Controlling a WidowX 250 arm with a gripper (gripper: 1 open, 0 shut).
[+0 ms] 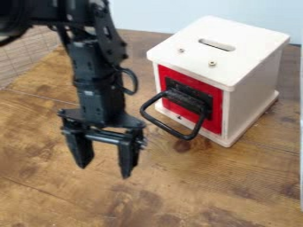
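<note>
My black gripper (104, 154) hangs open over the wooden table at the left of the camera view, fingers pointing down with nothing between them. To its right stands a white wooden box (249, 97) with a red front panel (210, 130), a slot and two screws on top. A black loop handle (159, 122) sticks out from the dark fitting on the red panel, apart from the gripper.
The wooden table (201, 195) is bare in front of the box and below the gripper. A pale wall runs behind, and a tiled surface (24, 62) shows at the back left.
</note>
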